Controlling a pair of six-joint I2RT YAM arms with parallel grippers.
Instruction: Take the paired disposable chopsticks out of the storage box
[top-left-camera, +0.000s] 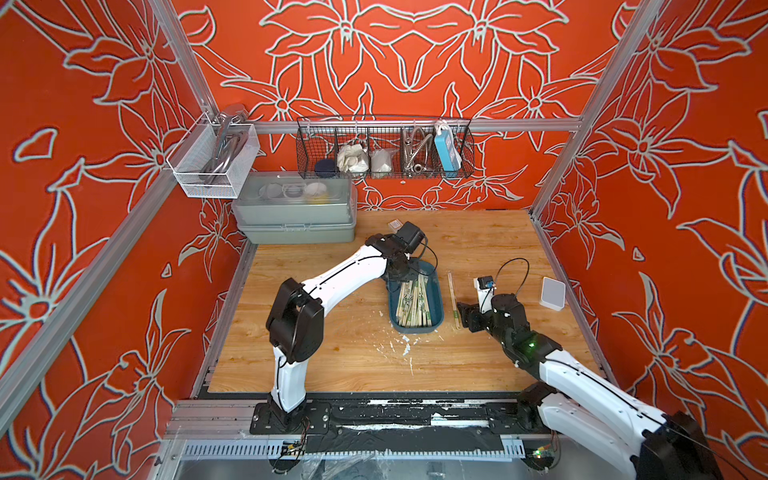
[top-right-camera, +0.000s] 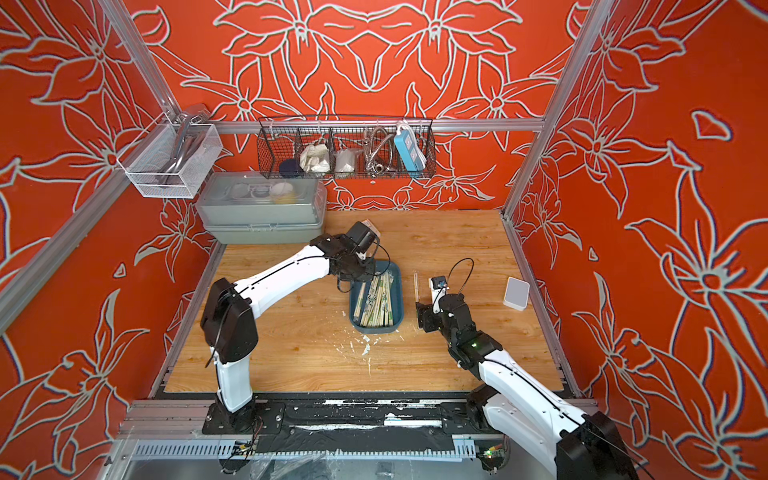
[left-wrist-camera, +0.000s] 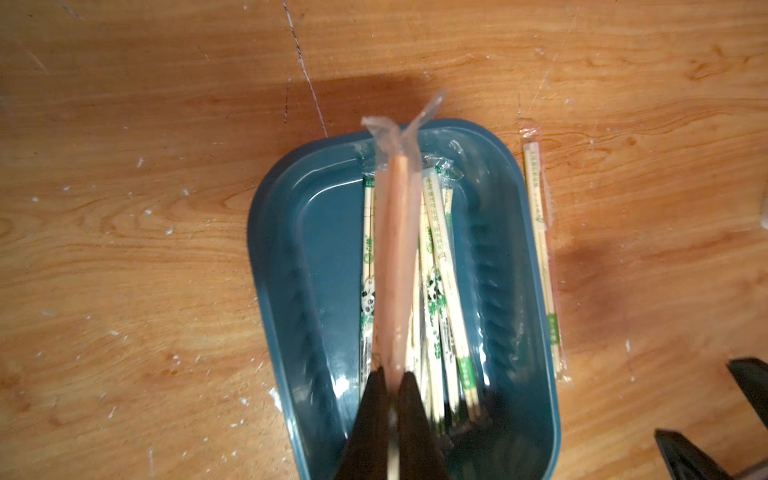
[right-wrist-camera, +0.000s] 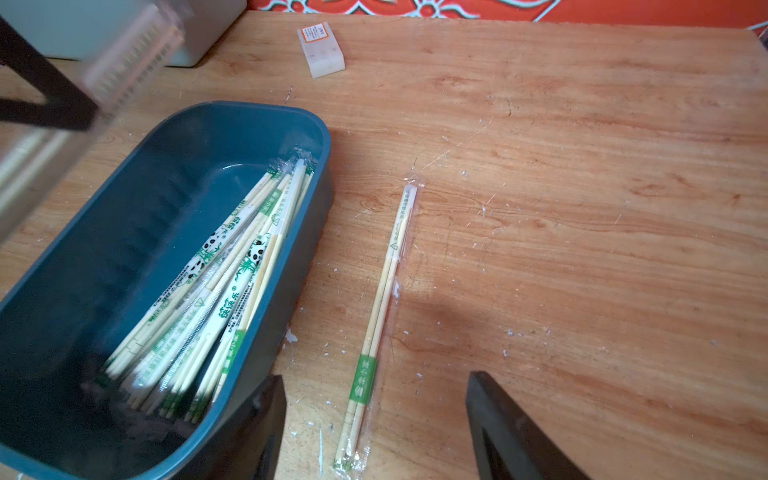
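A blue storage box (right-wrist-camera: 310, 192) stands on the table holding several wrapped chopstick pairs (right-wrist-camera: 208, 292). In the left wrist view my left gripper is shut on a wrapped pair of chopsticks (left-wrist-camera: 397, 240), which is blurred and raised above the box. The held pair also shows blurred at the right wrist view's upper left. Another wrapped pair (right-wrist-camera: 380, 300) lies flat on the table, just right of the box. Over its near end stands my right gripper, open, its fingers (right-wrist-camera: 264, 408) on either side of the pair and holding nothing.
A small white box with an orange label (right-wrist-camera: 321, 49) lies behind the storage box. A grey-green case (top-left-camera: 296, 216) stands at the back left, a white lid (top-left-camera: 553, 293) at the right. Table to the right of the loose pair is clear except for the white lid.
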